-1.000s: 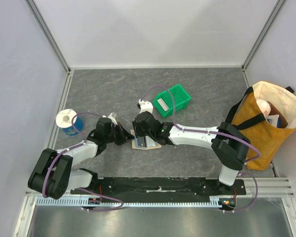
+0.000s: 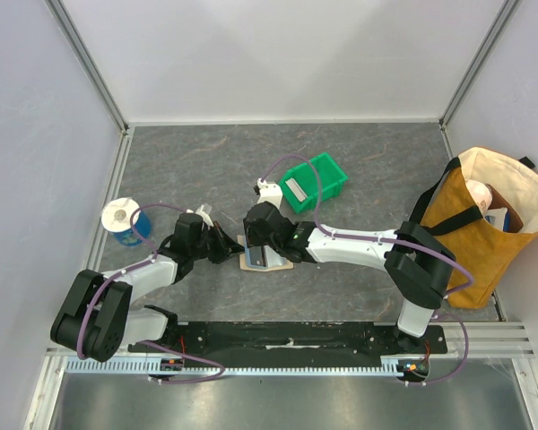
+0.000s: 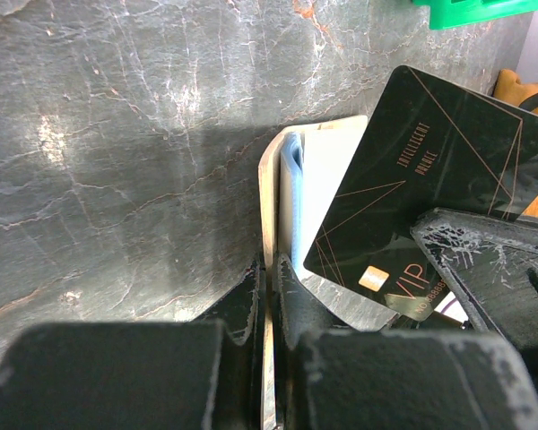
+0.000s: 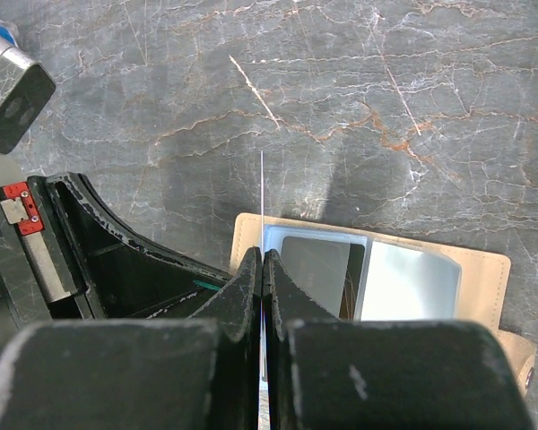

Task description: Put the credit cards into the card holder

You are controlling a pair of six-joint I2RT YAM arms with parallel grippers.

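Observation:
The tan card holder [image 2: 278, 265] lies open on the grey table, with blue-edged clear sleeves. Its tan edge [image 3: 269, 193] is pinched by my left gripper, which is shut on it. A black VIP card [image 3: 430, 179] stands upright over the holder, held by my right gripper, shut on its thin edge. In the right wrist view the card [image 4: 262, 193] appears only as a thin line, in line with the left border of the blue-edged sleeve [image 4: 278, 235]. A dark card [image 4: 318, 269] shows in that sleeve. Whether the held card's lower edge is inside is hidden.
Behind the holder stands a green box [image 2: 327, 177] with a pale card inside [image 2: 296, 189]. A white and blue roll [image 2: 121, 219] is at the left, and a mustard bag [image 2: 484, 242] at the right. Both grippers are close together.
The right wrist has shifted very slightly to the right and tilted a little. The left arm and the card holder look unchanged.

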